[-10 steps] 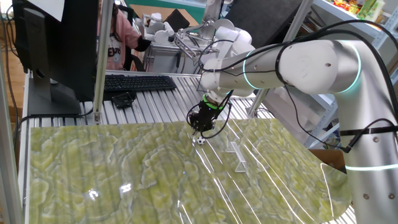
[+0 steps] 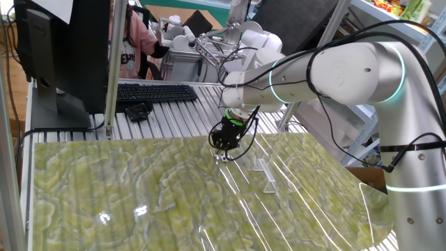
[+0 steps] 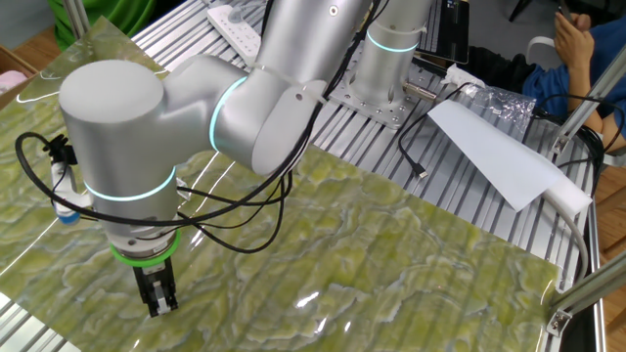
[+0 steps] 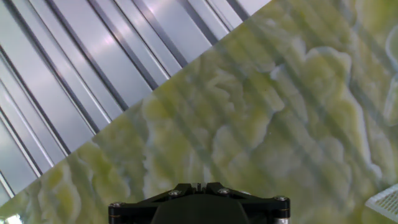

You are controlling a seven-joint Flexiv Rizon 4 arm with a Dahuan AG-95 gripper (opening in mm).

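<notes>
A small black-and-white ball is partly covered by the tips of my black gripper in exterior view 1. The gripper points down close to the marbled green tabletop, near its far edge. From the other side, in exterior view 2, the gripper has its fingers close together, with something pale near them; whether they hold the ball is unclear. The wrist view shows only the gripper's black top parts at the bottom edge, and no ball. A white, goal-like frame stands on the tabletop to the right of the gripper.
The marbled tabletop is clear to the left. Beyond its far edge are metal slats with a keyboard and a monitor. Loose cables hang around the arm. A metal post stands at the tabletop's corner.
My gripper has come down and slightly towards the ball, which was clear below its tips a second ago and is now partly hidden by them.
</notes>
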